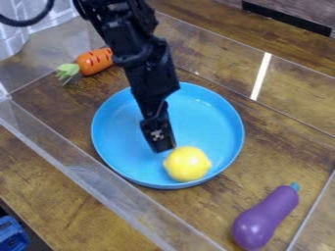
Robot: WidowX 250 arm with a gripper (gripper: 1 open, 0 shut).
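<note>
The black gripper (160,135) reaches down from the top over a blue plate (118,147), its open fingers above the plate's middle. Just to its lower right, a yellow round object (187,165), like a lemon, lies on the plate, outside the fingers.
An orange carrot (96,61) with a green top lies at the back left. A purple eggplant (265,215) lies at the front right. A clear plastic edge runs along the left. The wooden surface at the right is mostly free.
</note>
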